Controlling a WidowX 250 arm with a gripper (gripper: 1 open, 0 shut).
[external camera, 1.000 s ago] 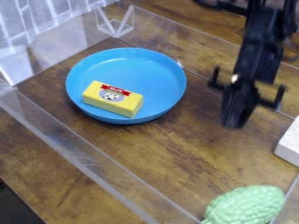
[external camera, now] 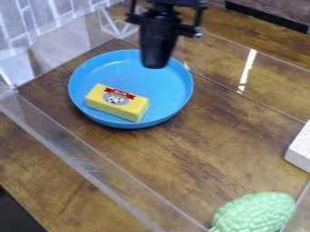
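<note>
The dark gripper [external camera: 155, 53] is blurred, hanging above the back part of a blue plate [external camera: 169, 95]. It looks shut, with nothing visible between its fingers. A yellow box [external camera: 116, 103] with a red label lies on the plate, toward its front left, below and left of the gripper.
A green, cabbage-like object [external camera: 252, 214] lies at the front right. A white block [external camera: 299, 145] sits at the right edge. Clear plastic walls border the wooden surface [external camera: 212, 136], whose middle right is clear.
The gripper has risen and swept left from over the wooden surface at the right to above the blue plate. The objects on the table have not moved.
</note>
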